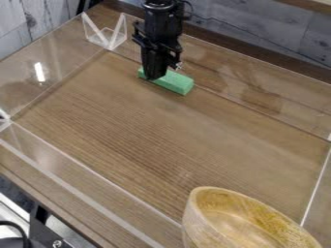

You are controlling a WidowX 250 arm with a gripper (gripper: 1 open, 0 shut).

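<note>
My black gripper [153, 71] reaches down from the back of the table, its tip at the left part of a mint-green block [173, 85] lying on the wooden table [155, 145]. The arm hides part of the block. Whether the fingers are shut on it I cannot tell.
A pale yellow bowl [246, 223] sits at the front right. Clear plastic pieces stand at the back left and left edge. A grey wall runs along the back right. The middle of the table is clear.
</note>
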